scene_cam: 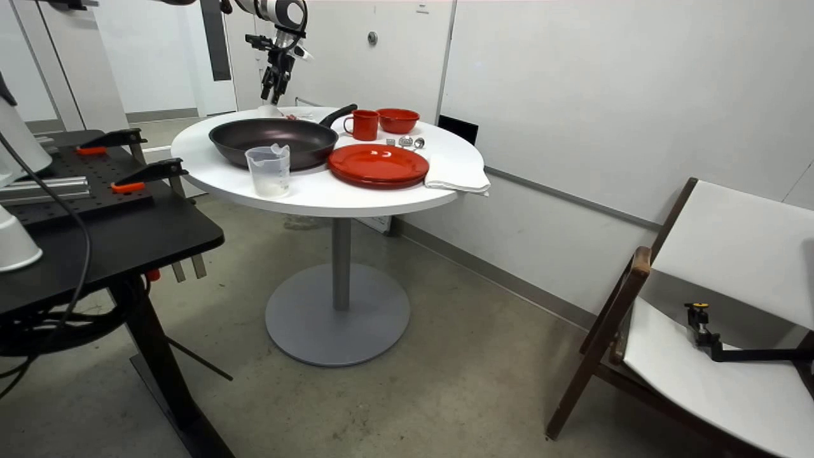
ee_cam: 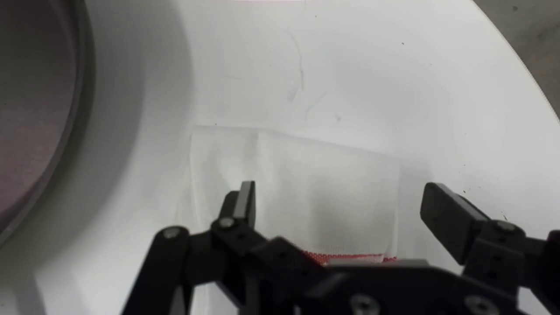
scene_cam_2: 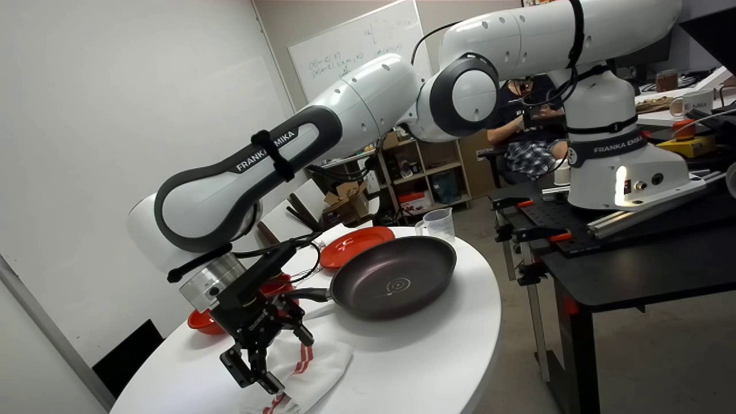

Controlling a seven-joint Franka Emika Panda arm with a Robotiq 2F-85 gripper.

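Observation:
My gripper stands open over the far side of the round table, its fingers wide apart with nothing between them. Beneath it lies a white cloth with red stripes (scene_cam_2: 317,376), which reaches past the gap between the fingertips in the wrist view. The cloth's plain white end (ee_cam: 325,194) is flat on the table, and a red stripe shows just behind the fingers. In exterior view 2 the gripper (scene_cam_2: 290,365) is tilted, close above the cloth; whether a fingertip touches it I cannot tell.
A dark frying pan (scene_cam_2: 397,276) sits beside the cloth, its handle passing near the gripper. Red plates (scene_cam: 378,163), a red mug (scene_cam: 365,126), a red bowl (scene_cam: 398,119), a measuring cup (scene_cam: 269,172) and a folded white cloth (scene_cam: 458,174) share the table. Bare tabletop surrounds the striped cloth's end.

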